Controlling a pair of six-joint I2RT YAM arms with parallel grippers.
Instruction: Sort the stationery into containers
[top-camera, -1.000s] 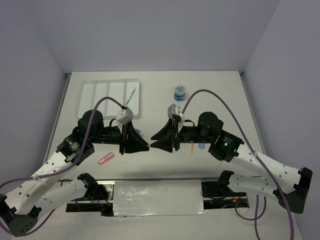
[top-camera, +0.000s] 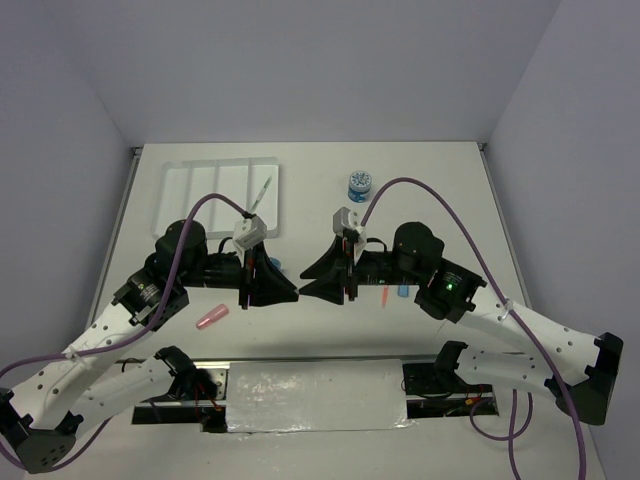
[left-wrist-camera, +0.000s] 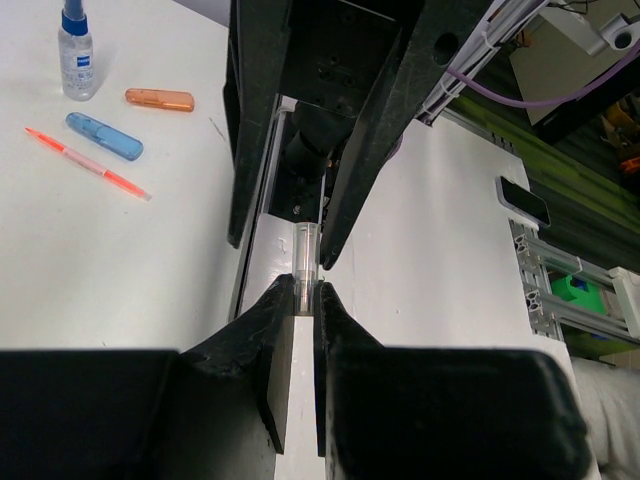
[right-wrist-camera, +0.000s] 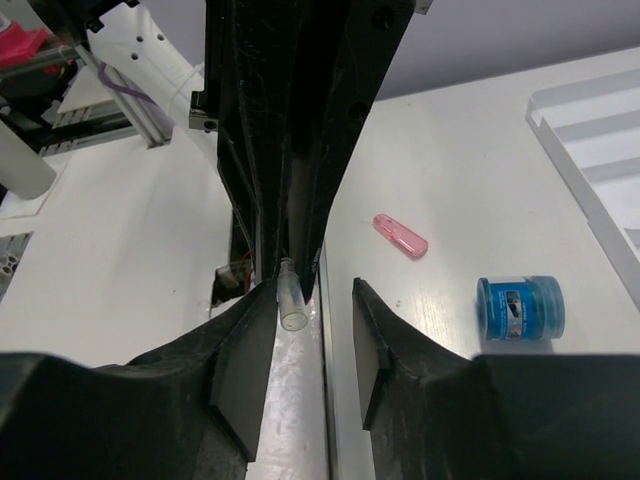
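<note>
My left gripper (top-camera: 282, 290) and right gripper (top-camera: 318, 280) face each other over the middle of the table. In the left wrist view, my left gripper is shut on a slim clear tube (left-wrist-camera: 305, 260), held upright in the picture between the fingertips. The right gripper's open fingers stand just beyond it. In the right wrist view, the tube's end (right-wrist-camera: 292, 310) shows by the left finger of my right gripper, whose fingers are apart. The white compartment tray (top-camera: 190, 190) at back left has a pale pen in it.
On the table lie a pink eraser-like piece (top-camera: 213, 316), a blue-labelled jar (right-wrist-camera: 518, 307), another jar (top-camera: 360, 185), a spray bottle (left-wrist-camera: 77, 65), orange (left-wrist-camera: 160, 99) and blue (left-wrist-camera: 104, 135) highlighters and an orange pen (left-wrist-camera: 88, 162).
The right gripper has shifted very slightly leftward toward the left one. The left arm looks unchanged.
</note>
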